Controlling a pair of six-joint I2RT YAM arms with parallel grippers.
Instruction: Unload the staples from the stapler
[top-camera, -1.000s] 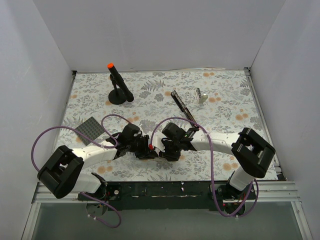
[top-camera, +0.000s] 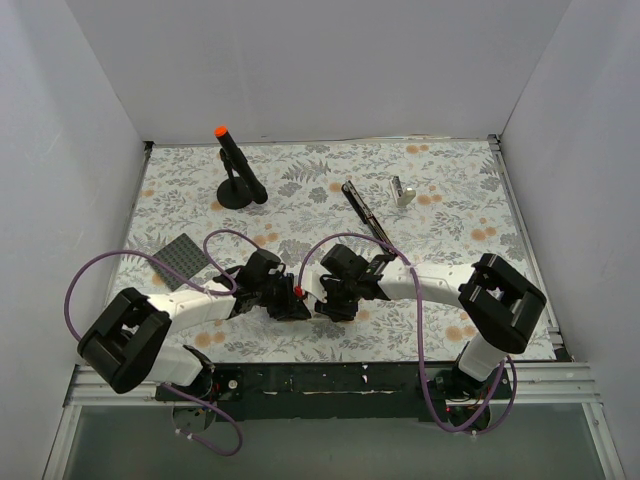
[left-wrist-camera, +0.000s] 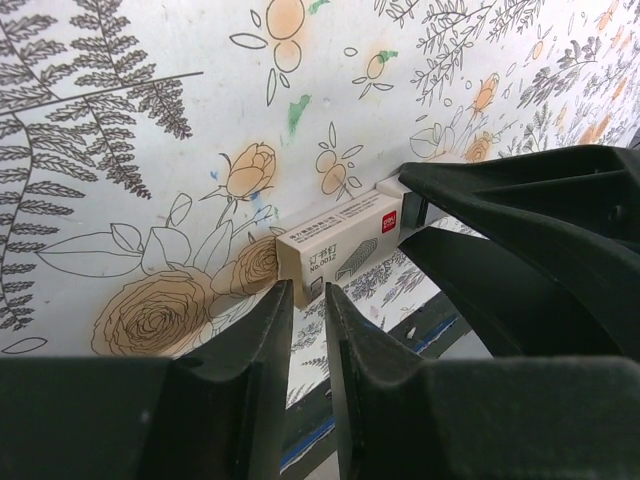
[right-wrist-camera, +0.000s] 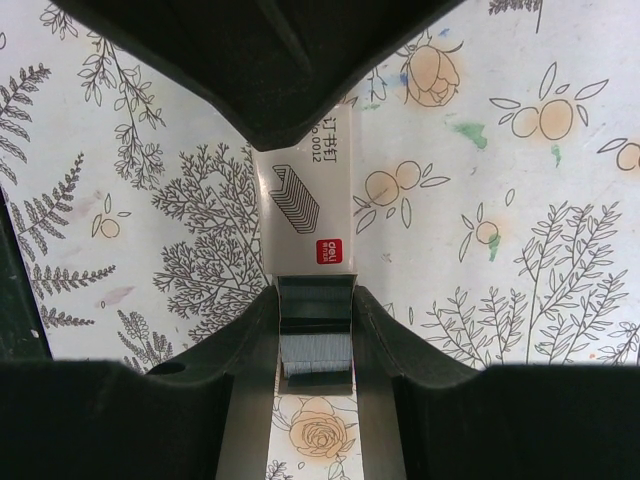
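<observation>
A white deli staple box (left-wrist-camera: 345, 240) (right-wrist-camera: 305, 210) lies low over the patterned mat. My right gripper is shut on one end of it, where a dark inner part with a strip of staples (right-wrist-camera: 315, 352) shows. My left gripper has its fingertips close together at the box's other end; whether they grip it is unclear. In the top view, a long black stapler (top-camera: 365, 215) lies open behind my arms.
A black stand with an orange-tipped bar (top-camera: 240, 167) is at the back left, a dark grid pad (top-camera: 180, 258) at the left, and a small light object (top-camera: 402, 192) at the back right.
In the top view both arms have shifted very slightly; little else differs.
</observation>
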